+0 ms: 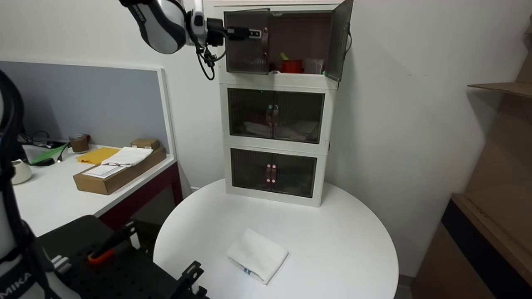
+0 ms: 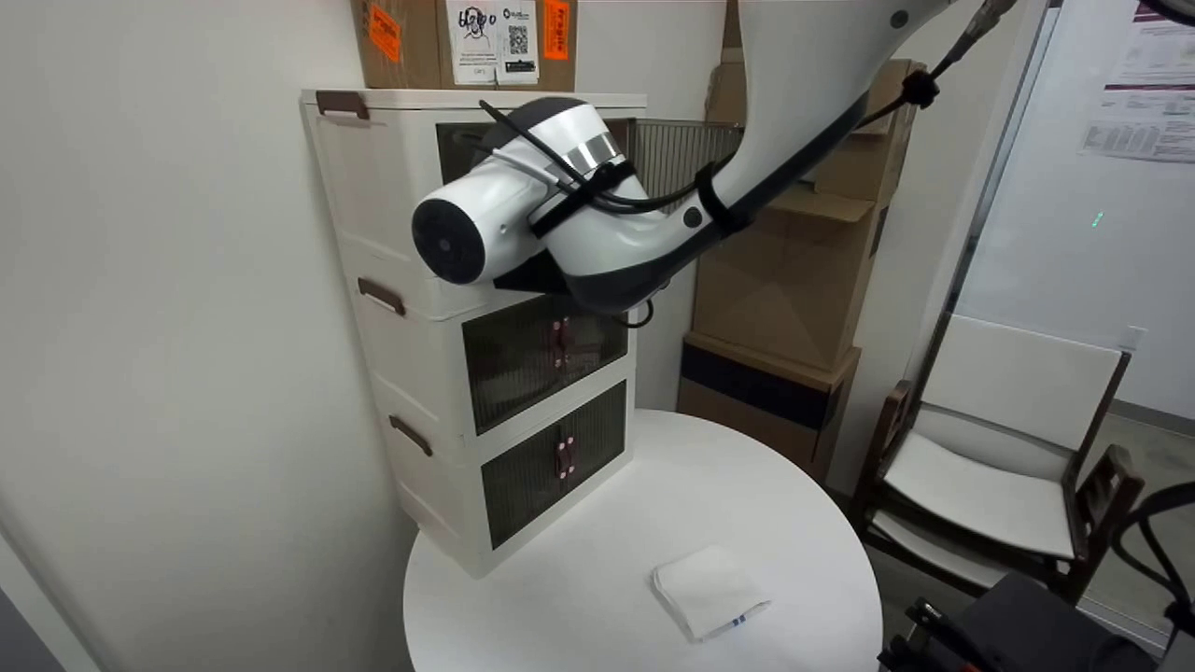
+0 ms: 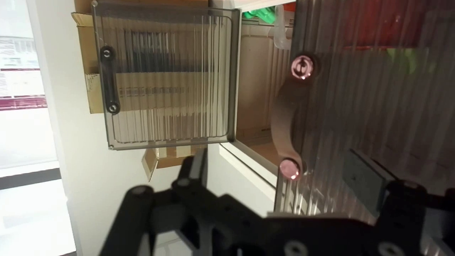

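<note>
A white cabinet [image 1: 327, 117] of three stacked units stands on the round table, its top compartment open to view. The right top door [image 1: 340, 42] is swung wide out. The left top door [image 1: 244, 55] stands slightly ajar and covers the left half of the opening. In front of that door is my gripper [image 1: 255, 34], its fingers apart. In the wrist view the curved brown handle [image 3: 283, 121] of this door lies between the two finger lines, beyond the gripper; I cannot tell whether anything touches it. The arm hides the gripper in exterior view 2.
Inside the top compartment are a red container [image 1: 292, 66] and a clear cup [image 1: 314, 65]. The two lower units have shut doors. A folded white cloth [image 1: 257, 256] lies on the round table [image 1: 344, 244]; the tabletop around it is clear.
</note>
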